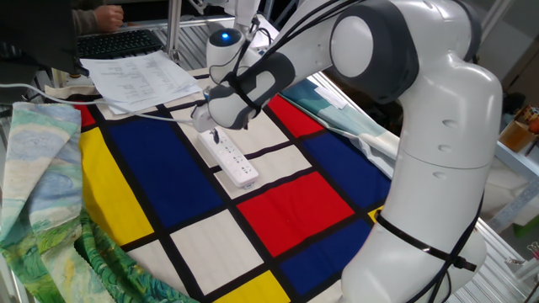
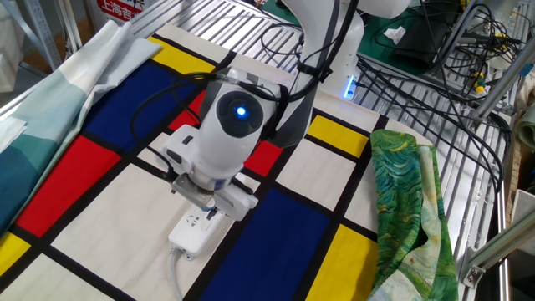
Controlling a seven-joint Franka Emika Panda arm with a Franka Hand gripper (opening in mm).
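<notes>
A white power strip (image 1: pixel 228 160) lies on the patterned cloth, its long side running away from the near red square. My gripper (image 2: pixel 211 209) points down at the strip's cable end, with a dark fingertip (image 1: pixel 216 135) close over the sockets there. In the second exterior view, the hand covers much of the strip (image 2: pixel 191 237), leaving its cable end in sight. Whether the fingertips touch the strip or hold anything cannot be made out, and the gap between them is hidden.
A white cable (image 1: pixel 50 87) runs leftward from the strip's far end. Printed papers (image 1: pixel 139 82) and a keyboard (image 1: pixel 120 44) sit at the back left, near a person's hand (image 1: pixel 108 18). Folded green cloth (image 2: pixel 405 201) covers one side. Most of the patterned cloth (image 1: pixel 295 210) is clear.
</notes>
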